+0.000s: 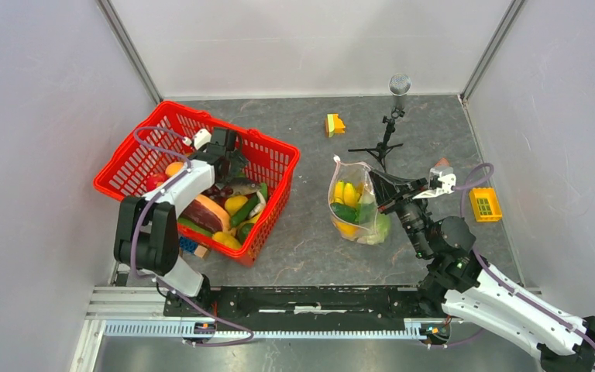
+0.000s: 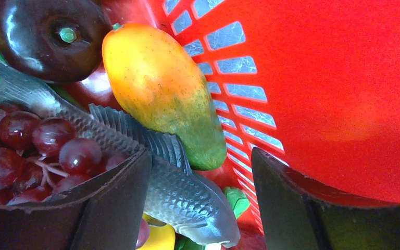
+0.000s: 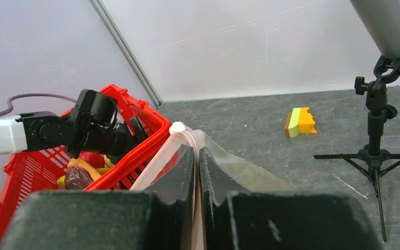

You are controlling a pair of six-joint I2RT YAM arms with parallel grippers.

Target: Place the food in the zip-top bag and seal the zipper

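Observation:
A clear zip top bag [image 1: 366,221] stands open on the table, with bananas and green and yellow food inside. In the top view, my right gripper [image 1: 381,194] is at its upper right edge; the right wrist view shows the bag's rim [image 3: 186,136] pinched between the fingers. My left gripper is inside the red basket [image 1: 277,194], its fingers apart. Below and between them lies a grey fish [image 2: 187,200]. A mango [image 2: 164,94] rests just beyond, against the basket wall. Nothing shows clamped between the left fingers.
Grapes [image 2: 52,138] and an eggplant [image 2: 47,39] lie in the basket beside the fish. A small stand [image 1: 387,136] is behind the bag, with a yellow block [image 1: 334,125] to its left. A yellow crate [image 1: 485,204] sits far right. Table between basket and bag is clear.

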